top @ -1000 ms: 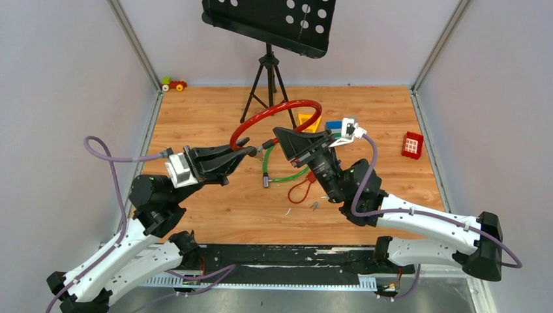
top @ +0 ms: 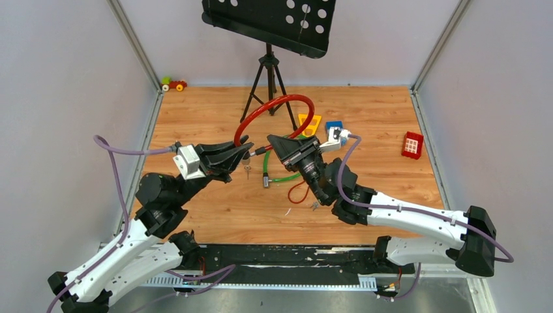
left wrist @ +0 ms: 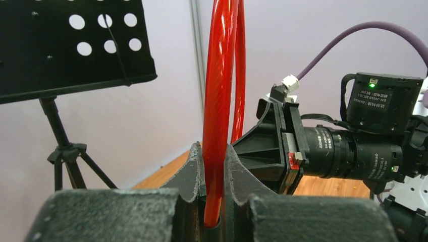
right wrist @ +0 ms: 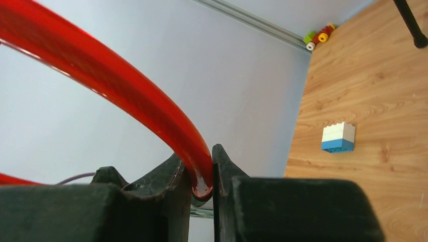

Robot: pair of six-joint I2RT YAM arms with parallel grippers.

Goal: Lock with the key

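Observation:
A red cable lock (top: pixel 295 98) is bent into a loop above the table, held between both grippers. My left gripper (top: pixel 249 146) is shut on one end of it, and the red tube (left wrist: pixel 216 101) rises from between the fingers in the left wrist view. Close by, my right gripper (top: pixel 271 141) is shut on the other end, where the tube (right wrist: pixel 151 108) runs down into the fingers. A dark end piece (top: pixel 261 150) with a metal tip points toward the left gripper. Keys (top: pixel 247 169) hang below the left fingertips. Whether the two lock ends touch is hard to tell.
On the table below lie a green cable lock (top: pixel 284 178), a red cord loop (top: pixel 298 193) and small keys (top: pixel 315 205). A music stand (top: pixel 270 75) rises behind. A red block (top: pixel 412 145) and a toy car (top: pixel 173 85) sit near the sides.
The right gripper has shifted left toward the left gripper, bringing the lock ends closer. The left gripper has moved slightly right and up, and the red loop has narrowed.

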